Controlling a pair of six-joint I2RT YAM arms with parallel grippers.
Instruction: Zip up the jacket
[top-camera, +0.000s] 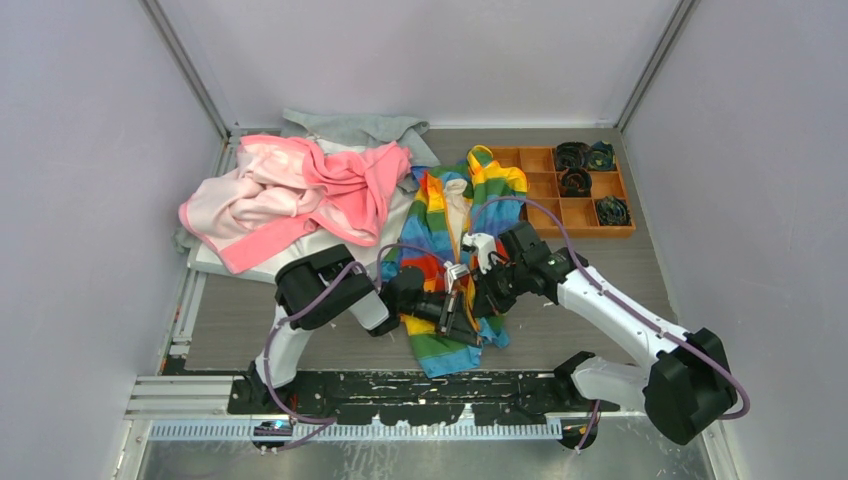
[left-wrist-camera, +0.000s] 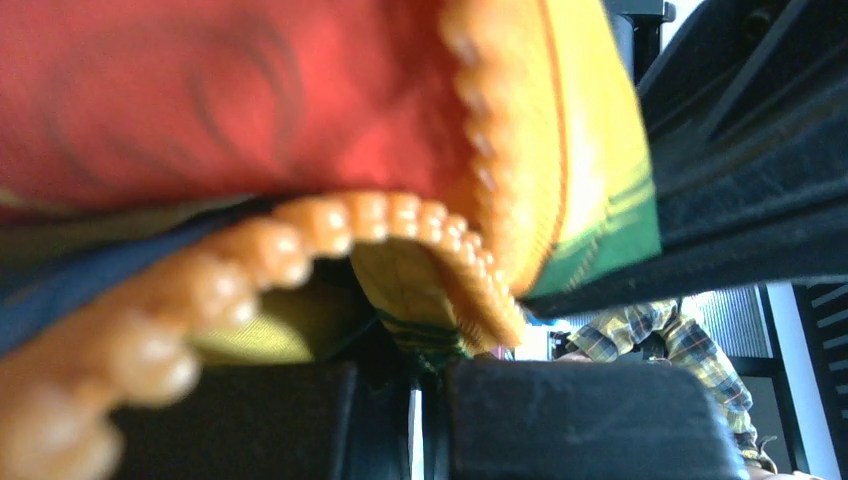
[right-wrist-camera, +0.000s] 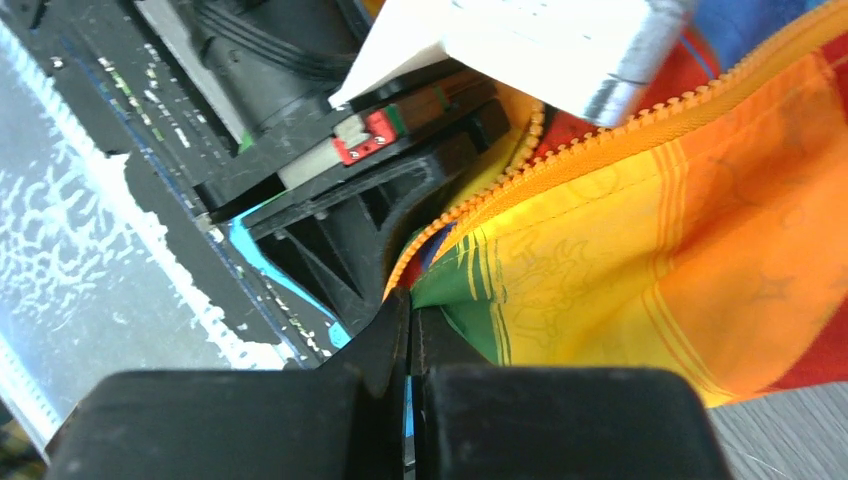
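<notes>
The striped rainbow jacket (top-camera: 450, 210) lies open down the middle of the table, both grippers over its lower front. In the left wrist view the orange zipper teeth (left-wrist-camera: 330, 222) curve toward my left gripper, whose fingers are shut; whether anything thin is between them is unclear. In the right wrist view my right gripper is shut on the jacket's front edge (right-wrist-camera: 455, 285) beside the zipper, close to the left gripper's black body. The zipper slider cannot be made out.
A pink and white garment (top-camera: 290, 200) lies on white and grey cloths at the back left. An orange divided tray (top-camera: 575, 215) with several dark rolls stands at the back right. Bare table shows at front left and right.
</notes>
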